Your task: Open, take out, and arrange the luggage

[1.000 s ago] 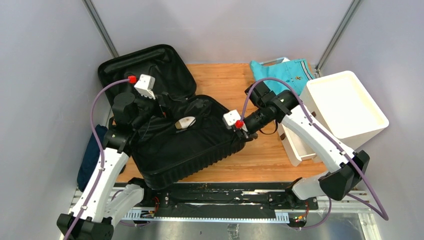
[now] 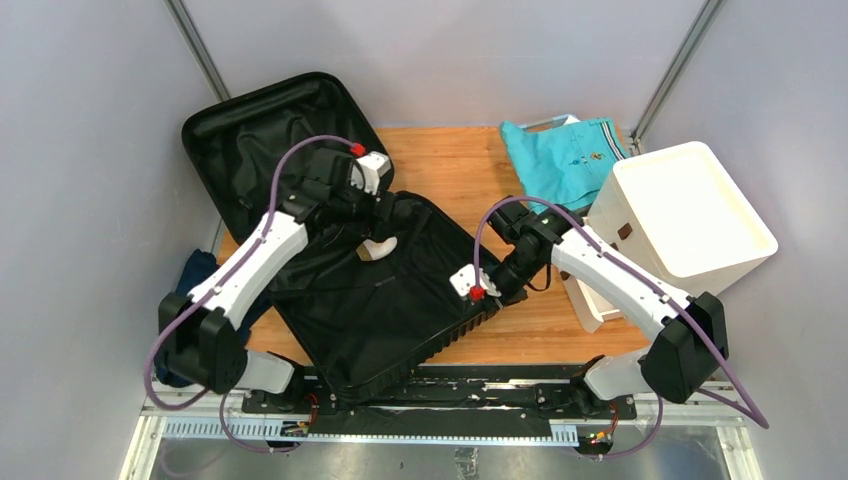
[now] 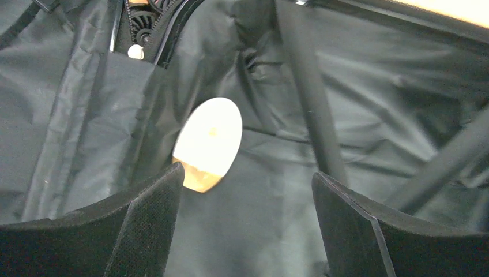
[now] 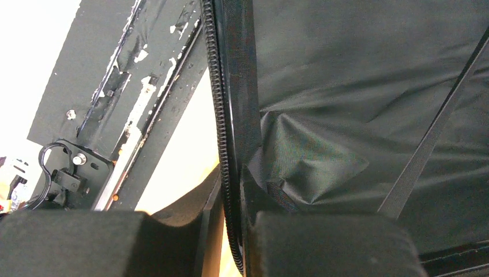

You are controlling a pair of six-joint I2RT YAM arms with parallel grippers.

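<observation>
A black suitcase lies open, its lid [image 2: 260, 120] tilted back at the upper left and its base [image 2: 350, 330] on the wooden table. My left gripper [image 2: 378, 212] is open above the inside; in the left wrist view its fingers flank a white-and-tan oval piece [image 3: 210, 135] lying on the lining, with nothing gripped. My right gripper is shut on the zippered rim [image 4: 222, 104] of the suitcase base, at its right front part in the top view.
Teal cloth [image 2: 550, 160] lies at the back right, beside a white drawer box [image 2: 690, 210] with a drawer pulled out. Dark blue fabric [image 2: 185, 290] lies at the left. Bare table [image 2: 450, 160] shows behind the base.
My left gripper has moved right and forward over the suitcase. The suitcase base has swung down and rightward at the front, with my right gripper on it; the lid shifted slightly up.
</observation>
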